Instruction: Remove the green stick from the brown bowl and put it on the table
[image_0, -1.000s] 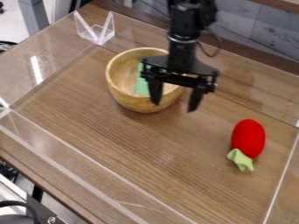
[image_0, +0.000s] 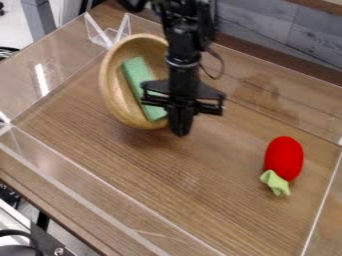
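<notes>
The brown bowl (image_0: 114, 98) is tipped up steeply towards the left, at the back left of the table. Inside it the green stick (image_0: 138, 78) lies along the wall, partly covered by the arm at its right side. My black gripper (image_0: 179, 126) points down at the bowl's right edge, close beside the stick's lower end. The fingers look near each other, but blur and the dark arm hide whether they grip the stick, the rim or nothing.
A red object with a pale green tip (image_0: 283, 160) lies on the right. A clear container (image_0: 104, 32) stands behind the bowl. The table's front and middle (image_0: 160, 195) are bare.
My gripper has moved left and lower over the bowl's right side. The bowl went from sitting level to tipped, and shifted left with the stick still in it.
</notes>
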